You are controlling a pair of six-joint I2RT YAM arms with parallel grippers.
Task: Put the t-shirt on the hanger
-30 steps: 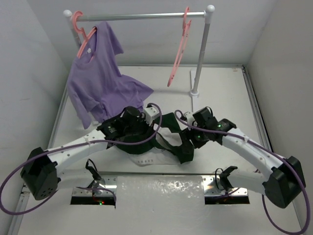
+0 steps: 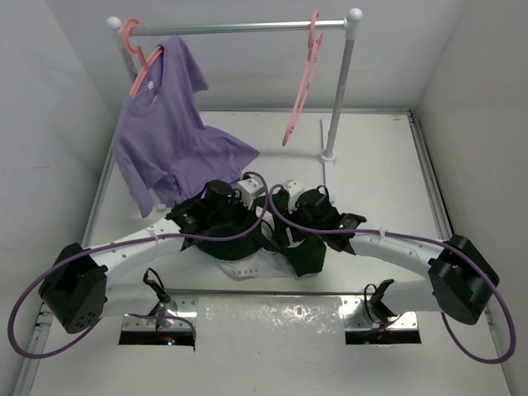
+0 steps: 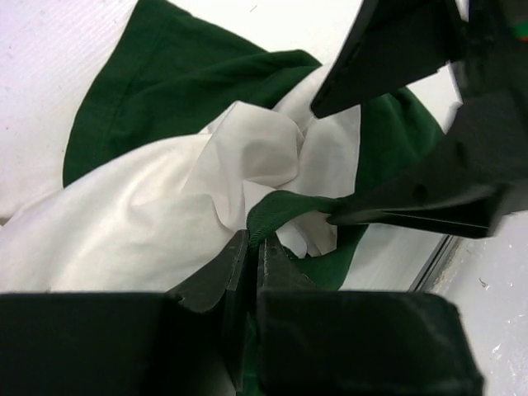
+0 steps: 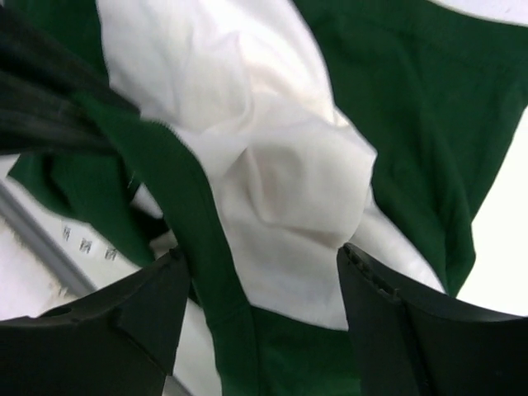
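The green and white t-shirt (image 2: 307, 257) lies bunched on the table, partly hidden beneath both arms. My left gripper is shut on a narrow fold of its green cloth (image 3: 289, 206). That fold stretches across to my right gripper, whose fingers stand apart on either side of it; the green strip (image 4: 216, 276) runs nearer the left finger, and neither finger is seen clamping it. White fabric (image 4: 301, 177) lies crumpled behind. An empty pink hanger (image 2: 304, 87) hangs on the rail's right side, seen nearly edge-on.
A purple t-shirt (image 2: 177, 132) hangs from another pink hanger (image 2: 146, 73) at the rail's left end. The metal rail (image 2: 239, 28) spans the back, with a post (image 2: 339, 103) at right. Bare table (image 2: 384, 177) lies right of the post.
My right gripper has moved left, in over the green cloth and close to the left gripper. The left arm has barely shifted, and the hangers and purple shirt stay put.
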